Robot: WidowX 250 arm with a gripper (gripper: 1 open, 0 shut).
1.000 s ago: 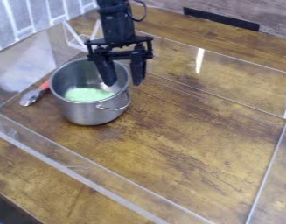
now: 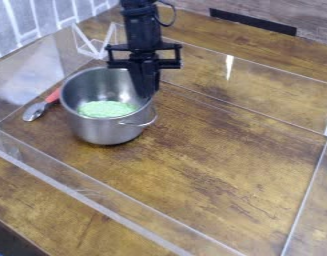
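Observation:
A steel pot [image 2: 115, 128] with a side handle stands on the wooden table at left, a pale green round thing [image 2: 107, 108] inside it. My black gripper [image 2: 147, 78] is at the pot's back right rim; its fingertips are partly hidden by the rim, so I cannot see whether anything is between them. A spoon with a red handle [image 2: 51, 98] lies left of the pot.
Clear plastic walls border the wooden table [image 2: 233, 170] on several sides. The middle and right of the table are clear. A pale slatted object is at the back left.
The gripper has shifted slightly about the pot's back rim. The pot has moved a little.

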